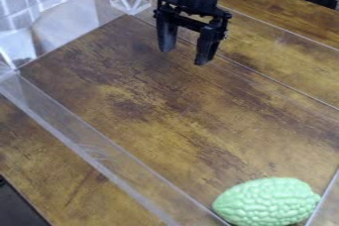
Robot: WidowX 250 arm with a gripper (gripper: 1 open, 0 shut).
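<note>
My black gripper (187,44) hangs over the back middle of the wooden work surface, its two fingers spread apart with only bare wood visible between them. A light green, bumpy, melon-like object (265,200) lies in the front right corner, far from the gripper.
Clear plastic walls (93,146) border the wooden board (159,111) on its sides. White curtain-like fabric (40,2) shows at the back left. Most of the board is bare.
</note>
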